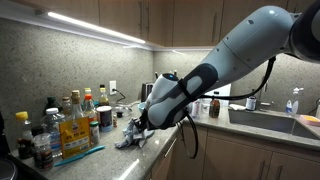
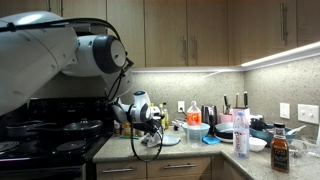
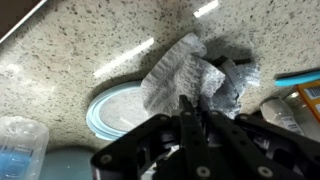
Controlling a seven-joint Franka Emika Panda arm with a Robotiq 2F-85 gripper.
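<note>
A crumpled grey cloth lies on the speckled counter, partly over a pale blue-rimmed oval lid or dish. My gripper points down at the cloth and is shut on a bunched part of it. The fingertips are largely lost in the folds. In exterior view 1 the cloth spreads over the counter below the gripper, toward the bottles. Exterior view 2 shows the gripper low over the counter, with its fingertips hard to make out.
Several bottles and jars, one an amber bottle, stand along the wall. A blue utensil lies on the counter before them. A clear container sits near the lid. The stove is left of the counter, and the sink is at the far right.
</note>
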